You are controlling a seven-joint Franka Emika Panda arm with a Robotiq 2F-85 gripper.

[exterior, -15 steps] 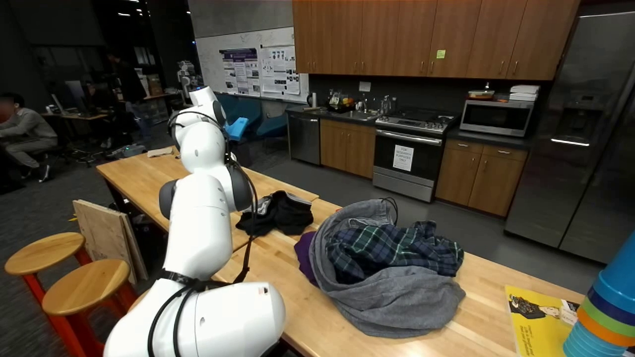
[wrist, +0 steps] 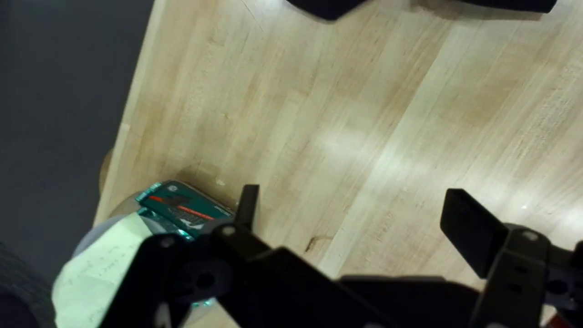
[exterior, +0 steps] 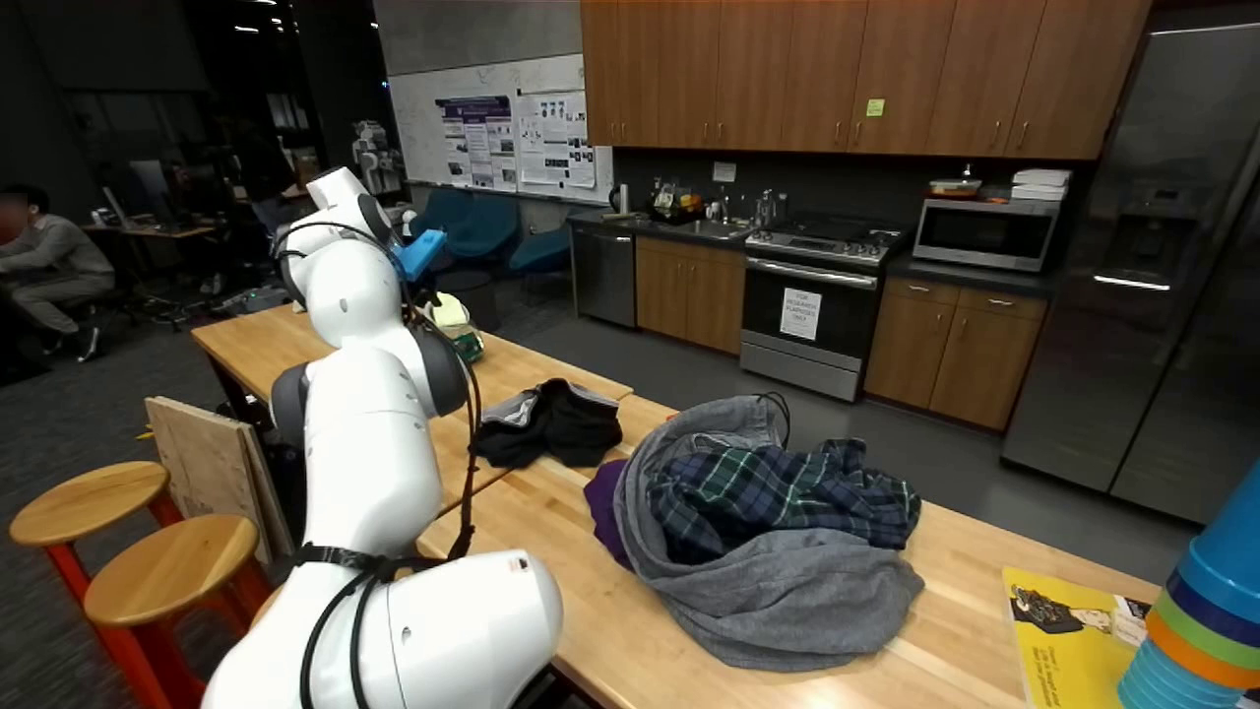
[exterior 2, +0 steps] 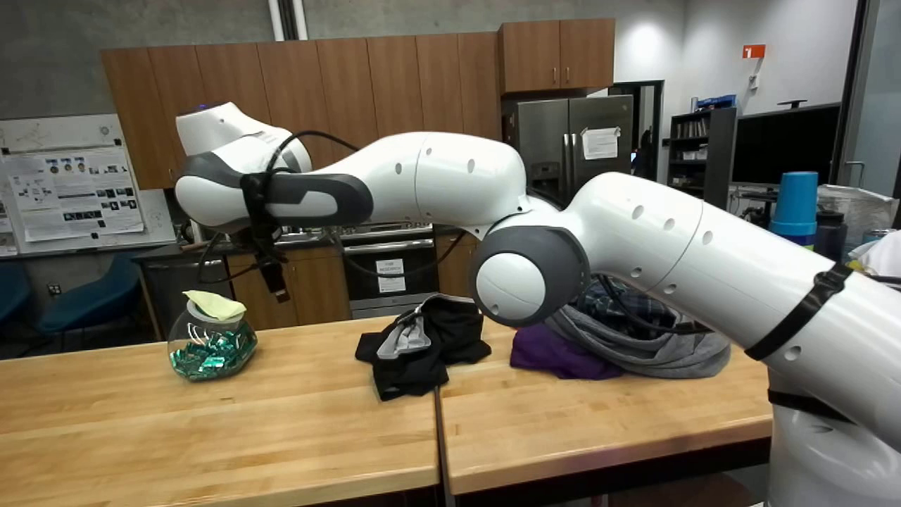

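Note:
My gripper is open over the table, nothing between its spread fingers. Beside the left finger in the wrist view is a clear jar (exterior 2: 211,345) of shiny green packets (wrist: 186,207). A pale yellow-green paper (exterior 2: 215,305) covers the jar's top. From the second exterior view, the gripper (exterior 2: 274,283) hangs higher than the jar and to its right. The jar (exterior: 463,331) stands partly behind the arm in the first exterior view.
A crumpled black garment (exterior 2: 431,338) lies mid-table. Farther right is a grey and plaid clothes pile (exterior: 780,532) with purple cloth (exterior 2: 562,351). Blue cups (exterior: 1199,614) and a yellow magazine (exterior: 1069,638) occupy the table's end. Bare wood (exterior 2: 295,422) lies between jar and black garment.
In the first exterior view, the arm has swung to the left. The jar, earlier hidden behind it, now shows; a pale flat item on the far table is no longer visible there.

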